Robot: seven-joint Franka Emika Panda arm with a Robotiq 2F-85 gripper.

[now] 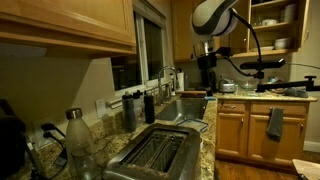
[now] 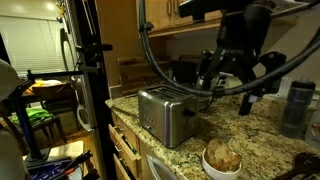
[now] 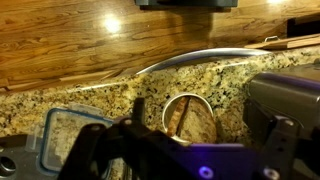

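My gripper hangs above the counter, its two dark fingers spread apart in the wrist view. Nothing is visibly held between them. Under it, a white bowl (image 3: 208, 101) with a brown, bread-like piece (image 3: 196, 124) appears between the fingers, with part of it hidden by the gripper body. In the second exterior view the bowl (image 2: 222, 174) stands on the counter below and apart from the gripper (image 2: 226, 94), with the bread (image 2: 222, 155) rising above its rim. A metal toaster (image 2: 168, 115) sits beside it; its slotted top (image 1: 158, 150) fills the near counter in the first exterior view.
A clear container (image 3: 68, 130) lies left of the bowl in the wrist view. Bottles (image 1: 78, 135) line the wall, and a dark bottle (image 2: 297, 110) stands right. Upper cabinets (image 1: 80, 18) overhang the counter. The wooden floor (image 3: 80, 40) in front is mostly open.
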